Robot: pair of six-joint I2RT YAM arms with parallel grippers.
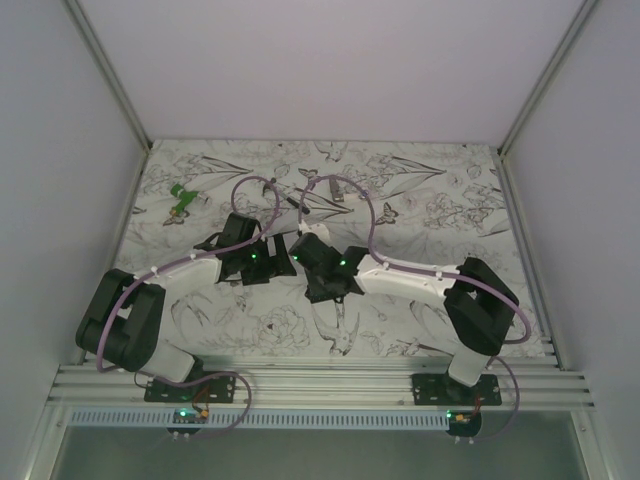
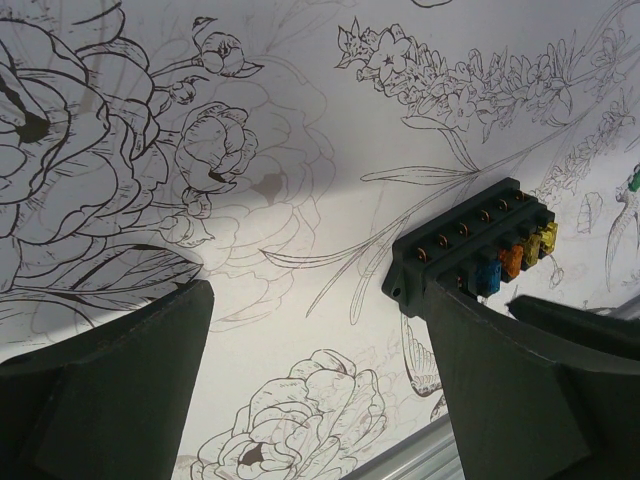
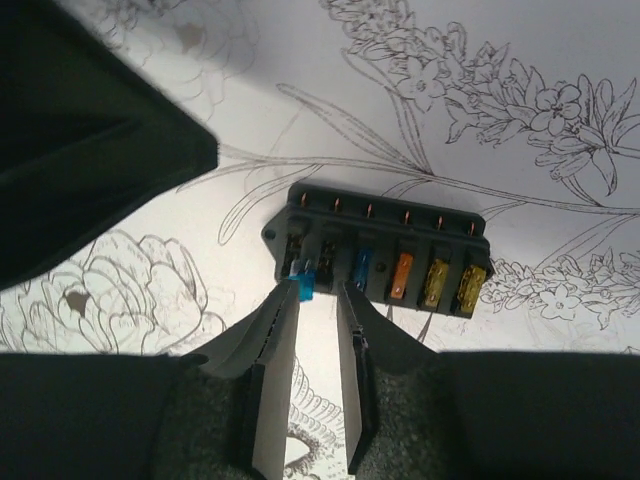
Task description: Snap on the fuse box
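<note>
The black fuse box lies on the patterned table, with fuses in blue, orange and yellow along it; the right wrist view shows it (image 3: 380, 220) from above. My left gripper (image 1: 283, 255) stands open to the left of the box, empty between its fingers. My right gripper is over the lower left part of the box, its fingers part open with a narrow gap. A small light blue piece (image 3: 305, 285) shows at the left fingertip; whether it is held cannot be told. In the top view the box is mostly hidden under the right arm.
Green tools (image 1: 182, 200) lie at the back left, and other small items (image 1: 338, 190) at the back middle. The patterned table (image 1: 440, 220) is largely clear around the arms. Pale walls stand at both sides and the back.
</note>
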